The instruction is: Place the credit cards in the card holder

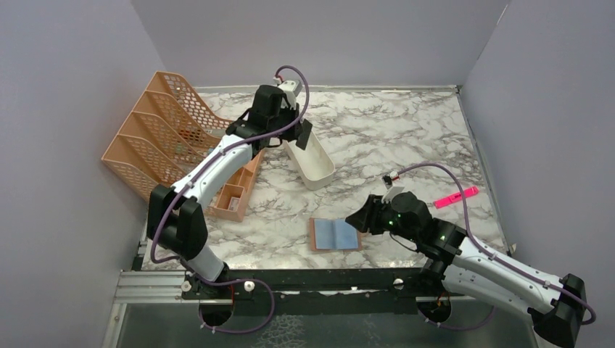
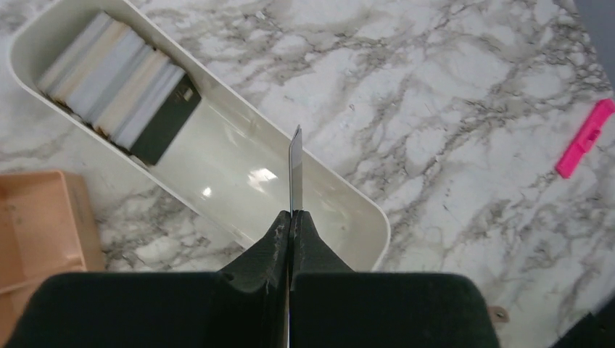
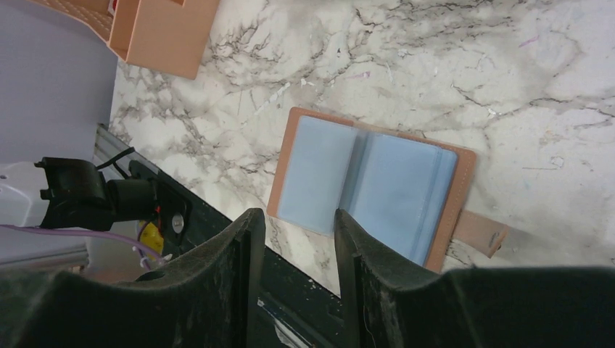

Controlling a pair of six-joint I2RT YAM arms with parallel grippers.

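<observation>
My left gripper is shut on a thin card (image 2: 296, 167), seen edge-on, raised over the white bin (image 1: 313, 170). A row of cards (image 2: 123, 80) stands at one end of that bin in the left wrist view. Near the front edge lies the open card holder (image 1: 334, 233), with blue pockets (image 3: 395, 192) on a tan cover. My right gripper is part open above it, to the holder's right in the top view, with nothing between its fingers.
An orange slotted organiser (image 1: 167, 138) fills the left side of the table. A pink object (image 1: 455, 196) lies at the right. Bare marble lies between the bin and the holder and across the back right.
</observation>
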